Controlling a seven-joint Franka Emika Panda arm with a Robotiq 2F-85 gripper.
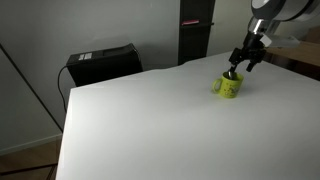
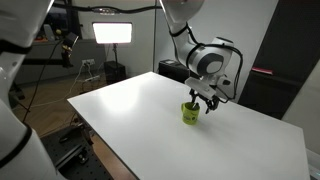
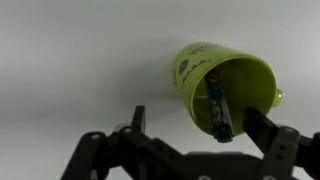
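A yellow-green mug with printed markings stands upright on the white table, its handle toward the left in the first exterior view. Inside it leans a thin stick-like object, dark with coloured patches and a pale end; its top shows at the mug's rim. My gripper is open, with its fingers spread apart. In the second exterior view the gripper hangs just above the mug. The wrist view looks down on the mug, whose opening lies partly ahead of the fingers. Nothing is held.
The white table is largely bare to the left of the mug. A black box-like device stands at the table's far left edge. The arm's base side lies at the right.
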